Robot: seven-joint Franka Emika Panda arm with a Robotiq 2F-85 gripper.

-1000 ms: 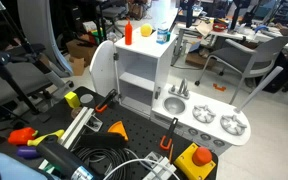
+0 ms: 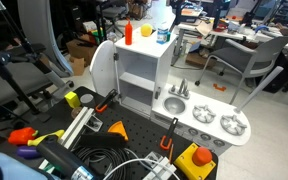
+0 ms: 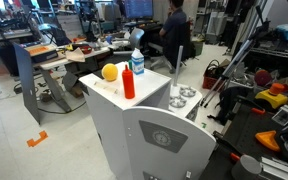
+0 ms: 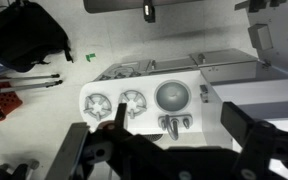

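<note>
My gripper is open in the wrist view, nothing between its fingers. It hangs over a white toy kitchen counter. Ahead of the fingers lie a round sink (image 4: 171,97), a grey faucet (image 4: 170,124) and two stove burners (image 4: 134,102). On the white cabinet (image 2: 139,68) stand a red bottle (image 2: 128,33), a yellow ball (image 2: 146,30) and a blue-and-white container (image 2: 163,36). The second exterior view also has the red bottle (image 3: 128,82), the yellow ball (image 3: 109,72) and the container (image 3: 137,61) on that cabinet top. Neither exterior view shows the gripper clearly.
A black perforated table (image 2: 132,146) in front carries cables, orange clamps and a red button on a yellow box (image 2: 196,160). The cabinet's curved white door (image 3: 169,145) stands open. A grey chair (image 2: 246,58) is behind the counter. A black bag (image 4: 29,35) lies on the floor.
</note>
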